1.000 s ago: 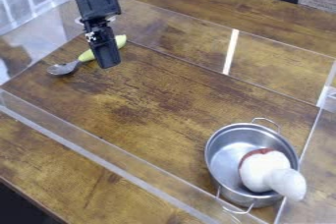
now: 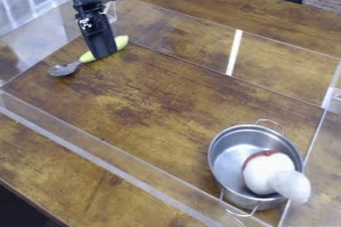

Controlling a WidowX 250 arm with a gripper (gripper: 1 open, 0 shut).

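Note:
My black gripper (image 2: pixel 99 42) hangs at the upper left, low over a spoon with a light green handle (image 2: pixel 108 53) and a metal bowl end (image 2: pixel 63 70). It looks shut, and I cannot tell whether it touches the handle. A steel pot (image 2: pixel 233 161) with two wire handles stands at the lower right, holding a white object (image 2: pixel 273 175) with a dark red band, which reaches over the pot's rim.
The middle of the wooden table (image 2: pixel 154 116) is clear. Transparent edging runs along the front and right of the work area. A white strip (image 2: pixel 234 54) lies at the upper right.
My gripper has moved slightly left and upward in the view, still over the spoon's handle. The spoon and pot look unmoved.

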